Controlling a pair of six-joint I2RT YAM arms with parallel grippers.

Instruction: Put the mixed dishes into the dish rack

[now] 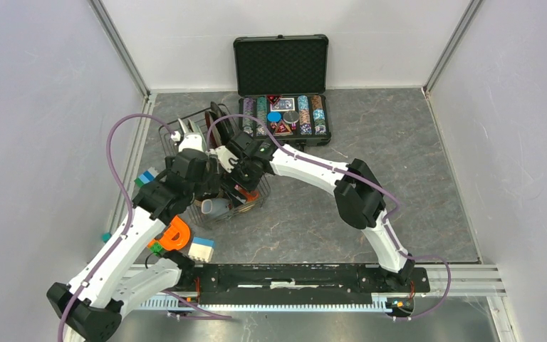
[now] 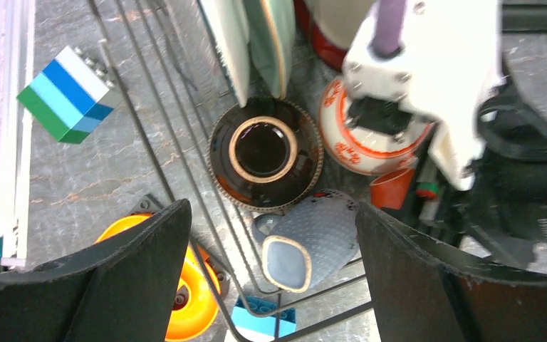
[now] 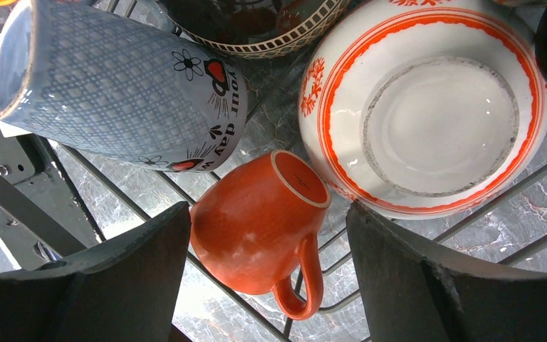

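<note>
The wire dish rack holds plates upright at the back, a dark bowl with a patterned rim, a white and red bowl, a blue mug on its side and an orange mug. My left gripper hangs over the rack above the blue mug and dark bowl, open, holding nothing visible. My right gripper is low in the rack, open, its fingers either side of the orange mug.
An open poker-chip case sits behind the rack. Toy blocks and an orange toy lie left and in front. The grey surface to the right is clear.
</note>
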